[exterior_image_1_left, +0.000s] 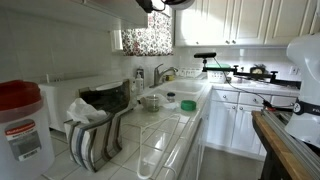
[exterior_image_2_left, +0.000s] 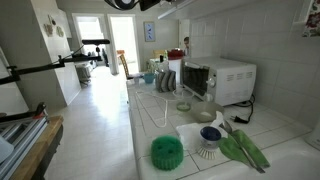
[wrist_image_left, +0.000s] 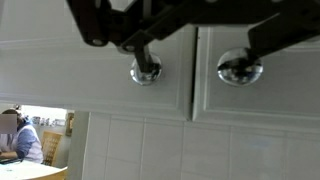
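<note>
In the wrist view two white cabinet doors (wrist_image_left: 100, 70) meet at a vertical seam. Each carries a round shiny knob: the left knob (wrist_image_left: 146, 69) and the right knob (wrist_image_left: 239, 67), either side of the seam. My gripper is open in front of them, its dark fingers (wrist_image_left: 275, 35) spread apart with no object held between them. One finger overlaps the left knob's upper edge, the other lies by the right knob; whether either touches cannot be told. Exterior view 1 has the upper cabinet (exterior_image_1_left: 105, 8) cut off at the top, and the gripper itself is not clear there.
Below the cabinets, the counter holds a striped rack (exterior_image_1_left: 95, 138), a red-lidded tub (exterior_image_1_left: 25, 130) and a white toaster oven. A green scrubber (exterior_image_2_left: 167, 152), a dark-topped brush (exterior_image_2_left: 209, 138) and a green cloth (exterior_image_2_left: 243, 147) are near the sink. The aisle floor (exterior_image_2_left: 100, 100) is clear.
</note>
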